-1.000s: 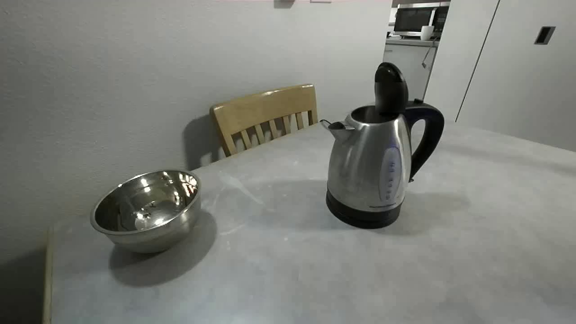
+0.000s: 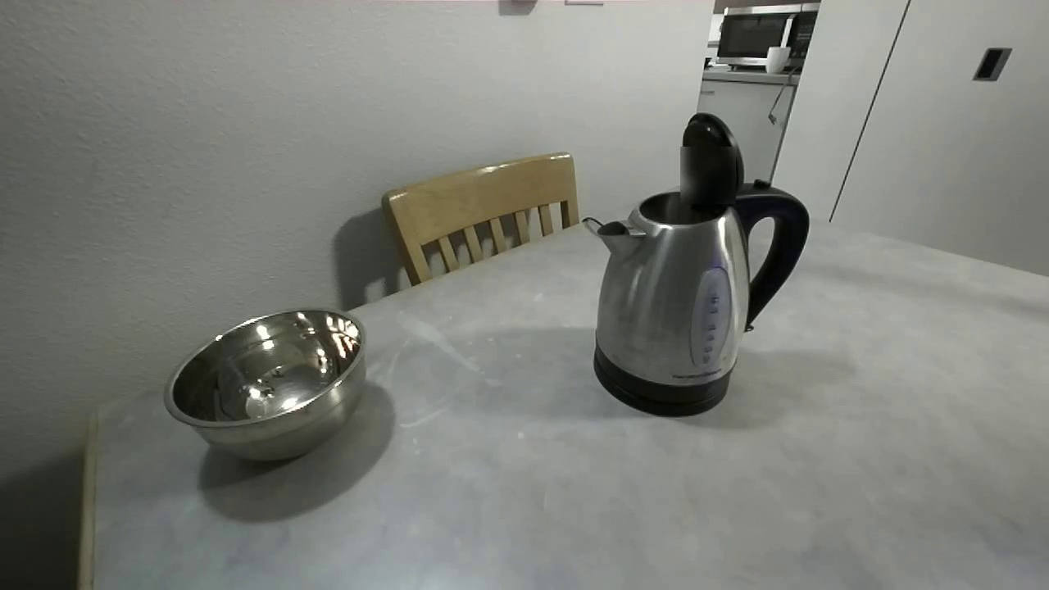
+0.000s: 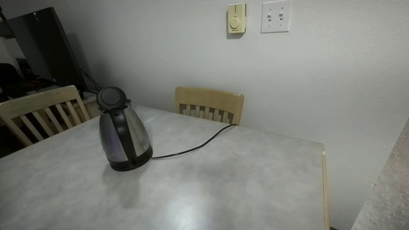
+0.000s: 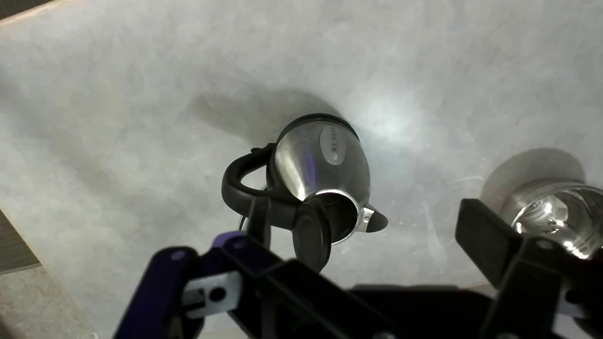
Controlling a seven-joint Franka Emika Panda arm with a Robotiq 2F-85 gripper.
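Note:
A silver electric kettle (image 2: 659, 295) with a black base stands upright on the table, its black lid (image 2: 713, 162) raised. Its black handle (image 4: 248, 197) points away from the metal bowl, and its spout (image 2: 621, 236) faces the bowl's side. The shiny bowl (image 2: 339, 408) rests upright to the kettle's left in the first exterior view; nothing shows inside it but reflections. In the wrist view my gripper is open, its fingers wide apart with nothing held. The kettle lies below, visible between and beyond them. Neither exterior view includes the gripper.
A black cord (image 3: 191, 149) runs from the kettle's base across the grey table (image 3: 245, 184) to its edge. Wooden chairs (image 3: 209, 99) stand along the table's edge by the wall. Much of the tabletop around the kettle is clear.

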